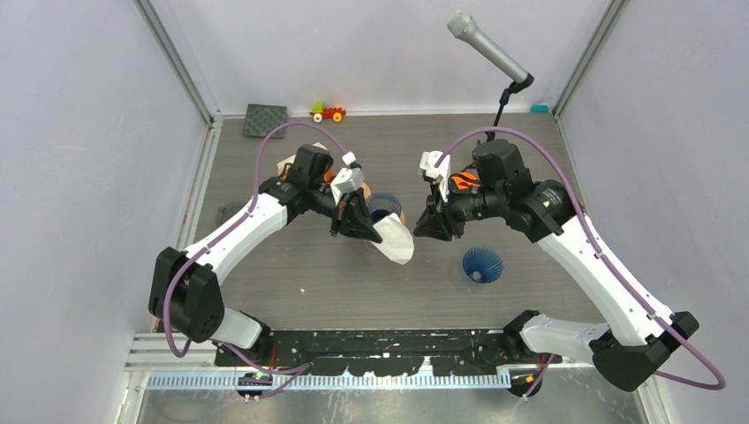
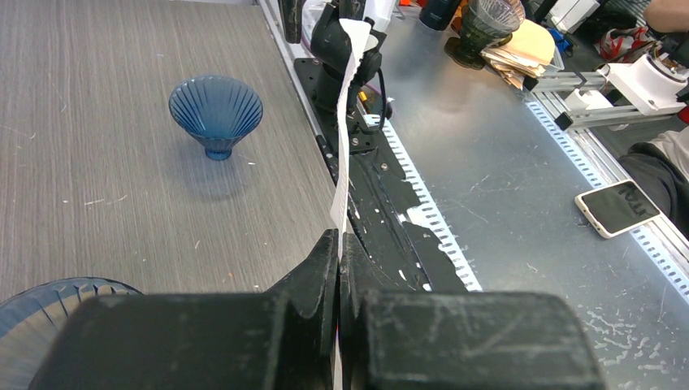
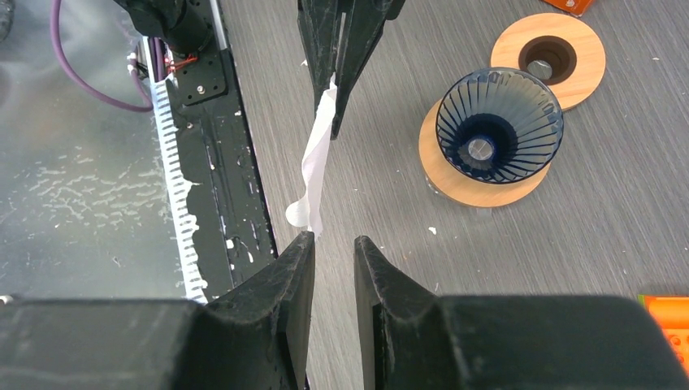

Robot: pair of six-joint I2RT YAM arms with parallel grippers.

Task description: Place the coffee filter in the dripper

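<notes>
A white paper filter (image 1: pixel 395 238) is held by my left gripper (image 1: pixel 371 231), shut on it near the middle of the table; in the left wrist view it stands edge-on between the fingertips. A dark blue ribbed dripper (image 3: pixel 500 122) on a wooden ring stand is behind the filter, partly hidden in the top view. My right gripper (image 1: pixel 428 231) is open, to the right of the filter, with nothing between its fingers in the right wrist view (image 3: pixel 333 244).
A second blue ribbed dripper (image 1: pixel 482 263) stands on the right front of the table. A wooden ring (image 3: pixel 585 69) lies beside the stand. Orange objects (image 3: pixel 666 321) are at the table's back right. The front centre of the table (image 1: pixel 353 291) is clear.
</notes>
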